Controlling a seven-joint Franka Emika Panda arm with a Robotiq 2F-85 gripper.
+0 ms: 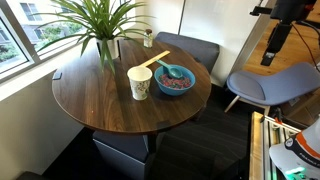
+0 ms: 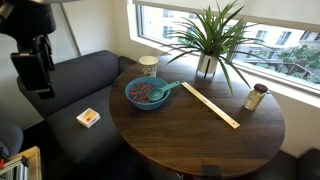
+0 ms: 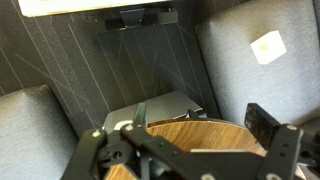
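Note:
Wide apart in the wrist view stand the fingers [image 3: 260,122] of my gripper, open with nothing between them. Its dark body hangs high at the right edge in exterior view 1, well away from the round wooden table [image 1: 95,95]. On that table a blue bowl [image 1: 175,86] holds small reddish-brown pieces, and a teal spoon [image 1: 176,72] rests in it. Beside the bowl is a patterned paper cup [image 1: 140,83]. A long flat wooden stick [image 2: 211,106] lies near them.
A leafy plant [image 2: 212,45] in a pot and a small jar [image 2: 256,96] also stand on the table. Grey chairs [image 1: 270,85] surround it; a small pale box [image 2: 88,118] lies on one seat. The table's near part is bare.

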